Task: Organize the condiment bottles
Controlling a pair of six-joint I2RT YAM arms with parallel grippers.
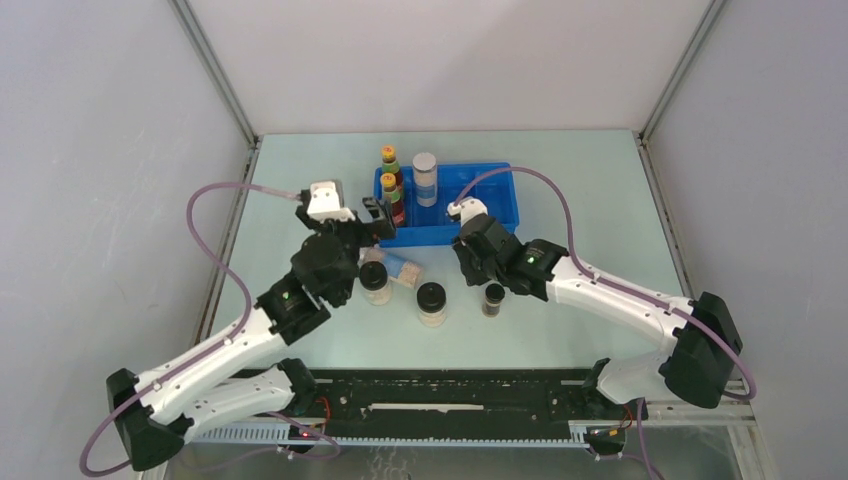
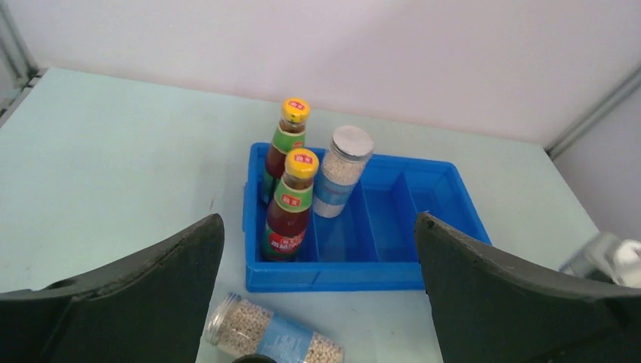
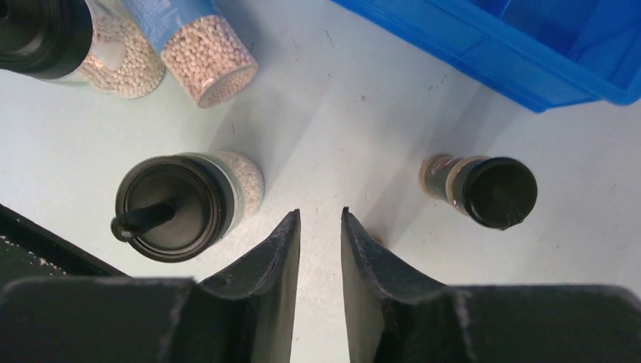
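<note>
The blue divided tray (image 2: 340,276) holds two yellow-capped sauce bottles, a front one (image 2: 289,204) and a rear one (image 2: 284,140), in its left compartment. Beside them stands a silver-lidded jar (image 2: 342,170) of pale beads. Another such jar (image 2: 276,333) lies on its side before the tray. My left gripper is wide open and empty, above and behind the lying jar. My right gripper has a gap between its fingers, holding nothing. A small black-capped shaker (image 3: 484,189) stands to its right; another shaker (image 3: 378,237) is mostly hidden behind a finger.
Two black-lidded jars stand on the near table: a left one (image 1: 374,283), close to the lying jar, and a middle one (image 1: 431,304). The tray's right compartments look empty. Bare table (image 1: 600,200) extends to its right.
</note>
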